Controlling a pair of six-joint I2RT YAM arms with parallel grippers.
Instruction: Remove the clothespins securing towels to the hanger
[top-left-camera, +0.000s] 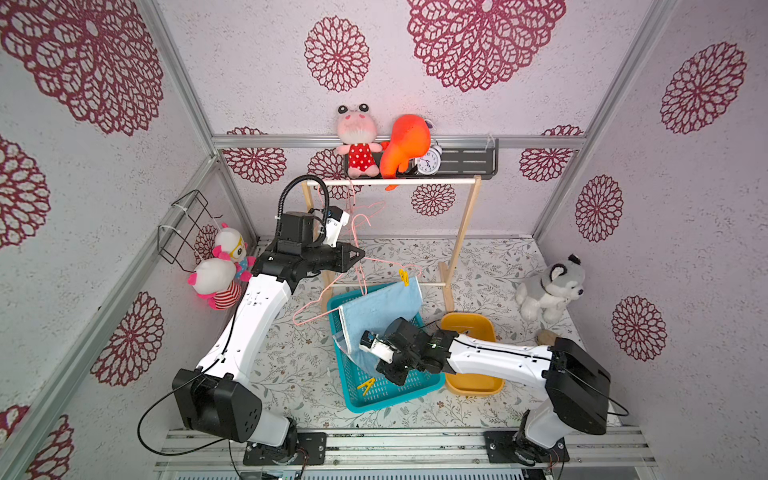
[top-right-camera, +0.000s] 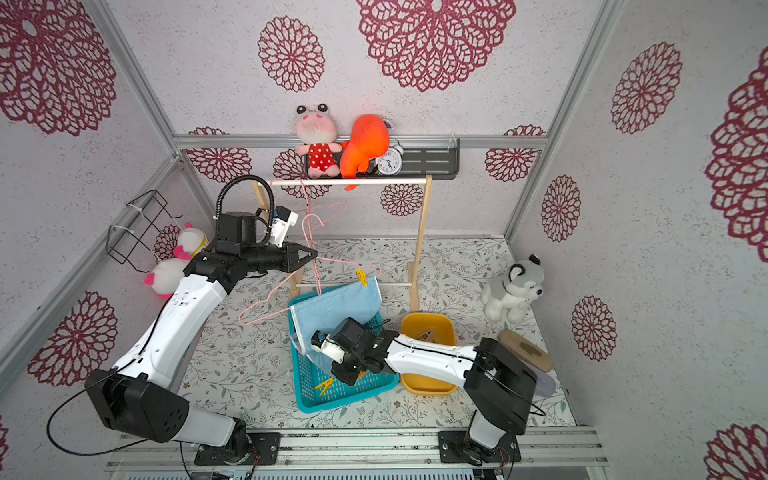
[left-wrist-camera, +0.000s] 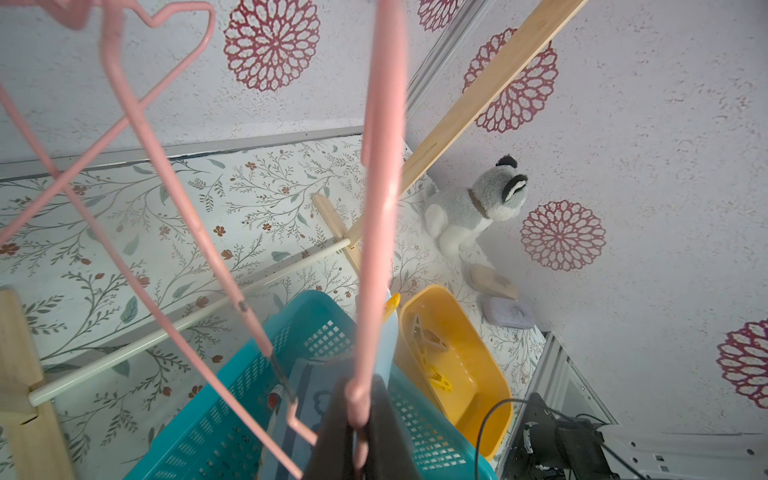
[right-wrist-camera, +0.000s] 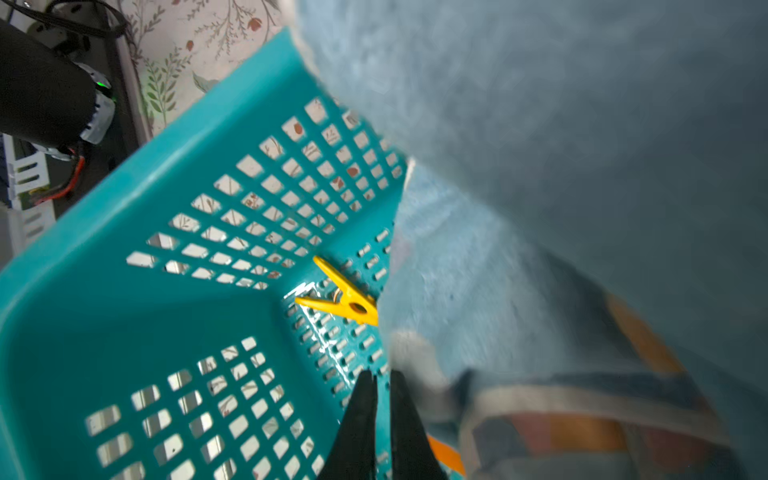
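Note:
My left gripper (top-left-camera: 360, 254) is shut on the pink hanger (top-left-camera: 324, 286); in the left wrist view its rod runs between the fingers. A blue towel (top-left-camera: 382, 308) hangs from that hanger, slanting down into the teal basket (top-left-camera: 349, 392). One yellow clothespin (top-left-camera: 404, 277) clips the towel at its upper right corner. Another yellow clothespin (right-wrist-camera: 348, 304) lies loose on the basket floor. Low over the basket, beside the towel's lower part, my right gripper stands slightly open, with only a narrow empty gap between its fingertips.
A yellow bin (left-wrist-camera: 456, 360) with a few clothespins inside stands right of the basket. Behind is a wooden rack (top-left-camera: 464, 224) with another pink hanger on its bar. The plush husky (top-left-camera: 552, 288) sits at the far right. Floor left of the basket is clear.

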